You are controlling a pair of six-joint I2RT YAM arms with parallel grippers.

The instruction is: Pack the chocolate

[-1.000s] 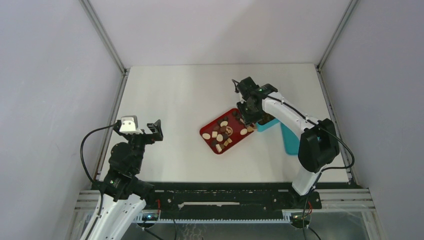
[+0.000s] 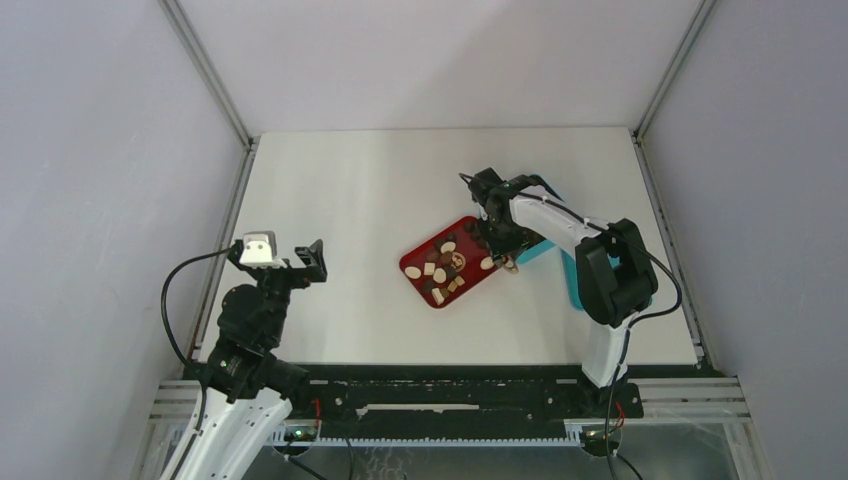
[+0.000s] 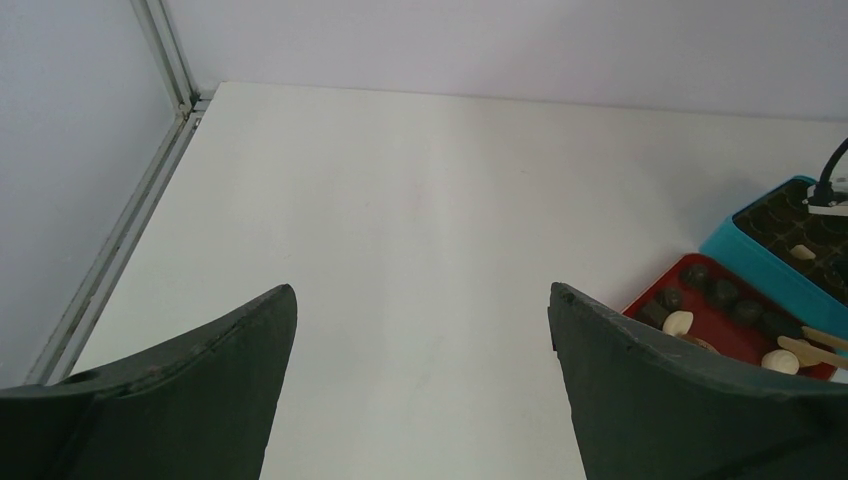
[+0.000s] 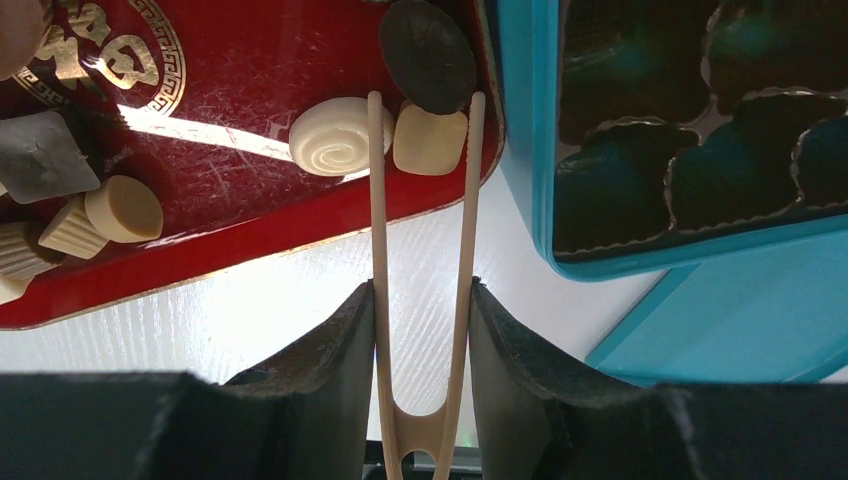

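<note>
A red tray [image 2: 420, 263] holds dark, white and tan chocolates. My right gripper is part open over its corner, holding wooden tongs, their tips either side of a square cream chocolate [image 4: 428, 150], just below a dark oval one [image 4: 426, 60]. A white swirl chocolate [image 4: 330, 138] sits just left of the fingers. A blue box [image 4: 600, 262] with a dark compartmented insert [image 4: 720, 170] stands beside the tray; the compartments in this view look empty. My left gripper is open with nothing between its fingers, off at the table's left.
A second blue piece [image 4: 720, 340], perhaps a lid, lies beside the box, partly under the right arm in the top view. The left and back of the white table [image 2: 330, 190] are clear. Walls enclose both sides and the back.
My right arm has shifted slightly toward the front and left, lowering over the tray's right corner. The left arm and the tray appear unmoved.
</note>
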